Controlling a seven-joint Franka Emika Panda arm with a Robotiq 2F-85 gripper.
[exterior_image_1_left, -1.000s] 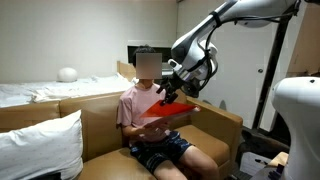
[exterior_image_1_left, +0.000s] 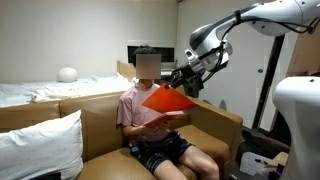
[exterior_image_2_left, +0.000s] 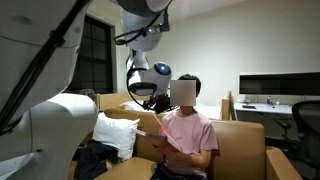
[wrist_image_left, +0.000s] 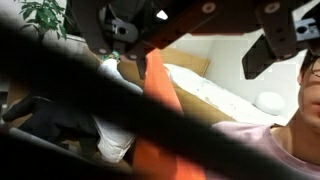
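Note:
A seated person in a pink shirt (exterior_image_1_left: 130, 105) has a red-orange folder (exterior_image_1_left: 168, 99) in front of their chest, a hand at its lower edge. Just above and to the right of the folder in exterior view 1, my gripper (exterior_image_1_left: 183, 77) stands open. From the wrist camera, the orange folder (wrist_image_left: 160, 105) rises steeply near the left finger, and bare space lies between the two fingertips. Whether that finger touches the folder, I cannot tell. In exterior view 2 the gripper (exterior_image_2_left: 158, 103) is beside the person, close to the folder's upper end.
The person's face and shoulder are close to the gripper's right side in the wrist view. A tan sofa (exterior_image_1_left: 100, 125) with a white pillow (exterior_image_1_left: 42, 148) surrounds them. Behind it stands a white-covered bed (exterior_image_1_left: 35, 92).
My gripper has risen and moved right in exterior view 1, away from the folder's middle. The folder now tilts more steeply in front of the person, who stays seated.

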